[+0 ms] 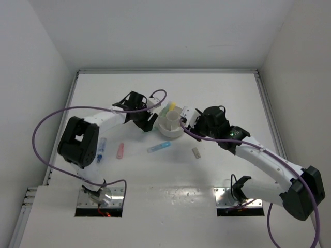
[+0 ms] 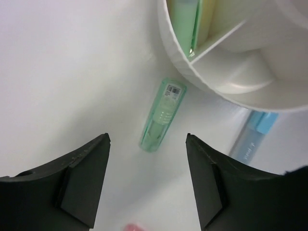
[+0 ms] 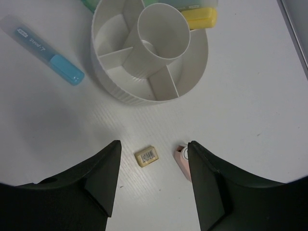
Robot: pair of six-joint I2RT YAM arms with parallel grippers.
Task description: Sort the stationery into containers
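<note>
A white divided round organizer [image 3: 110, 82] sits mid-table, holding green and yellow items [image 3: 199, 19]. My left gripper is open just left of it, above a green lead case [image 2: 162, 113] lying beside the organizer. A blue pen-like case [image 3: 48, 53] lies in front of the organizer. My right gripper is open over a small beige block [image 3: 147, 156] and a pink item [image 3: 182, 161], partly hidden by a finger.
A pink item [image 1: 120, 150] and blue items [image 1: 101, 149] lie at the table's left. The back and right of the table are clear.
</note>
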